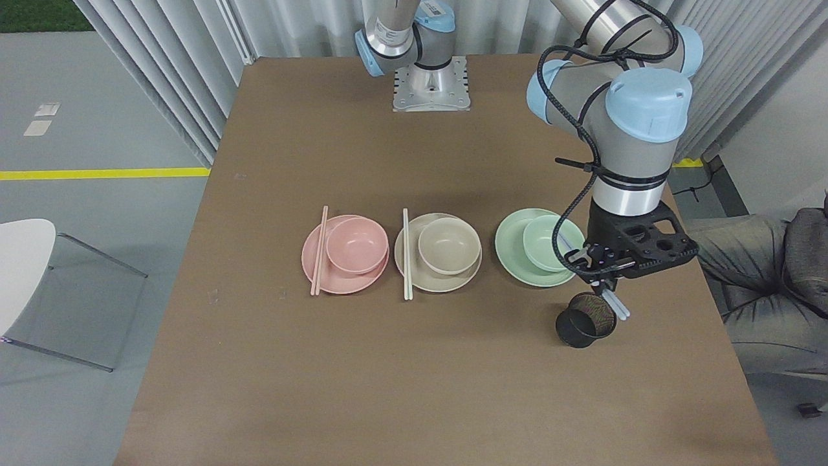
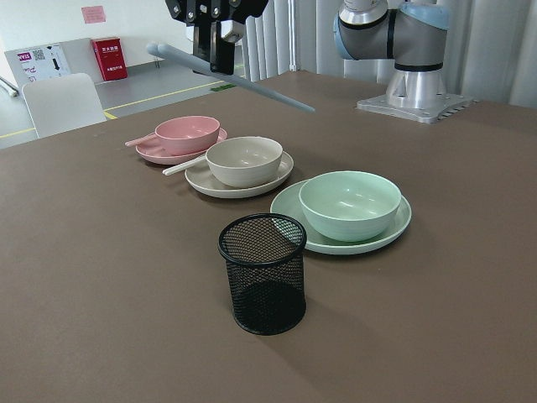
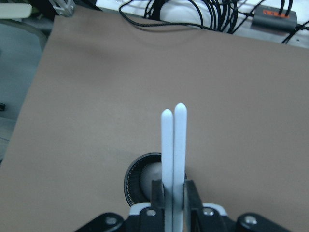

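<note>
My gripper is shut on a pair of pale blue-grey chopsticks point(image 3: 179, 145), held high and tilted in the camera left view point(image 2: 180, 57). A black mesh cup point(image 1: 576, 327) stands below them; in the wrist view its dark rim point(image 3: 131, 174) shows behind the sticks. To its back lies a green plate point(image 1: 510, 248) with a green bowl point(image 2: 348, 218), bare of chopsticks in the camera left view.
Pink point(image 1: 357, 244) and beige point(image 1: 450, 244) bowls sit on matching plates, each with chopsticks beside. My own arm point(image 1: 431, 85) is mounted at the back. The table's front point(image 1: 435, 388) is clear. Cables lie beyond an edge in the wrist view.
</note>
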